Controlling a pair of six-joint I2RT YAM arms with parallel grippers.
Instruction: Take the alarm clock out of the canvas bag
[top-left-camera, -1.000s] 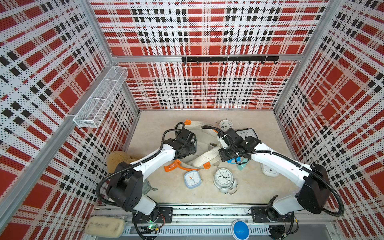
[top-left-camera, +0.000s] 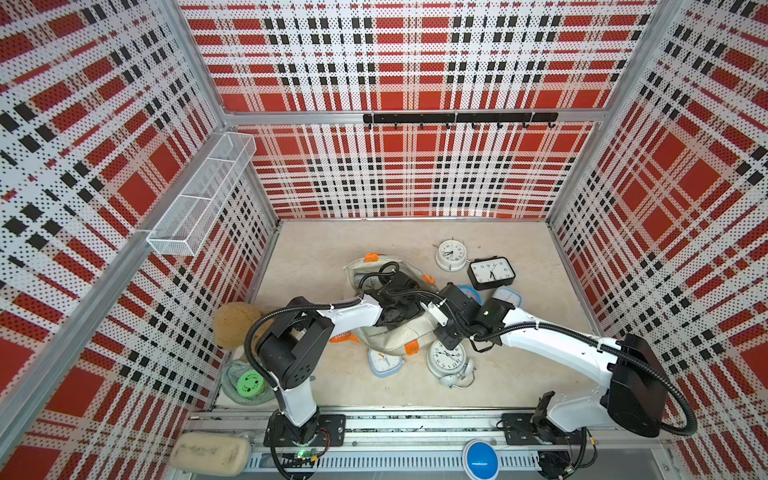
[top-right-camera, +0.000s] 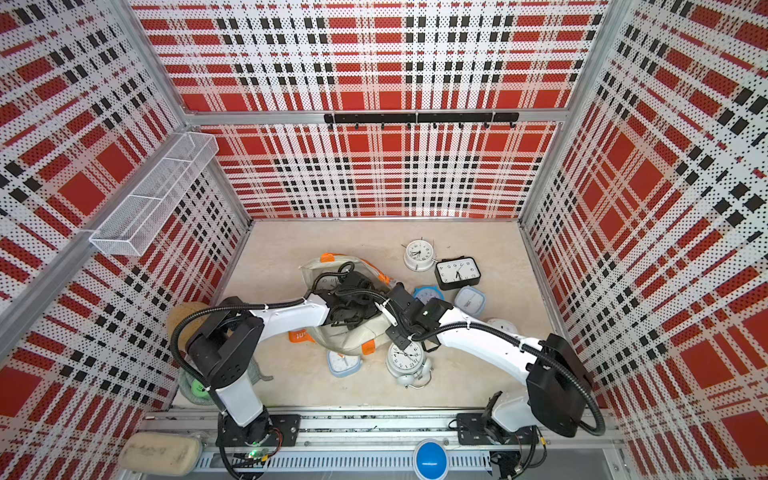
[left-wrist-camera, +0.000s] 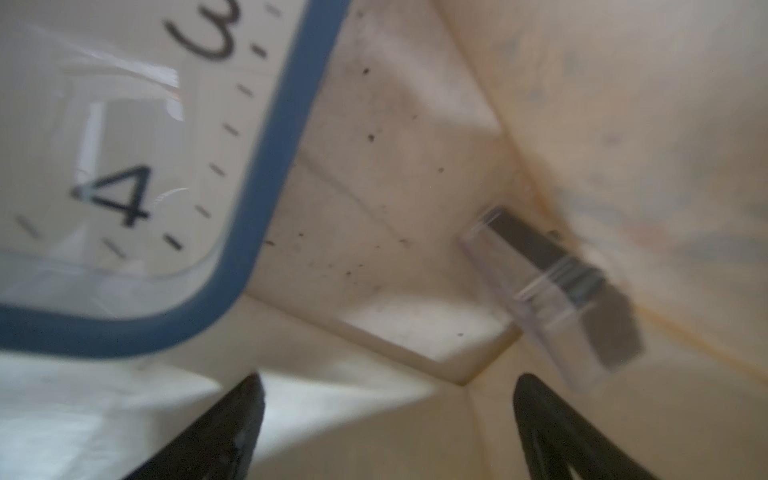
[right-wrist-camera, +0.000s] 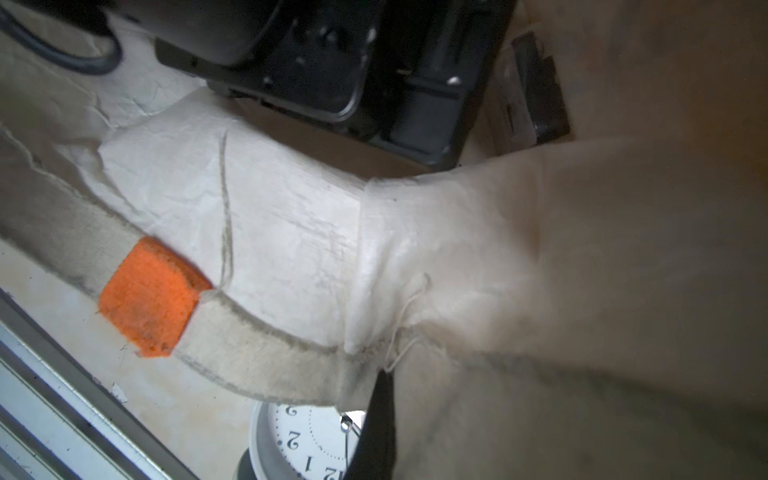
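The canvas bag (top-left-camera: 388, 342) lies mid-table, its mouth spread. Inside it, the left wrist view shows a blue-rimmed alarm clock (left-wrist-camera: 264, 184) at the upper left, partly cut off. My left gripper reaches into the bag, open and with nothing between its fingertips; the clock is beyond them to the left. At the bag's right front rim, my right gripper is shut with the canvas edge gathered at its fingertips. Much of the bag's inside is hidden from above by the arms.
A small clear and dark item (left-wrist-camera: 552, 288) lies in the bag's corner. Outside stand a white clock (top-left-camera: 445, 358) and a light-blue clock (top-left-camera: 385, 362) in front, plus a black clock (top-left-camera: 491, 272) and another white clock (top-left-camera: 451, 254) behind. Free table lies at the right front.
My left gripper has moved right, into the bag. My right gripper has come toward the front, and the bag's front rim has shifted forward, with its mouth wider.
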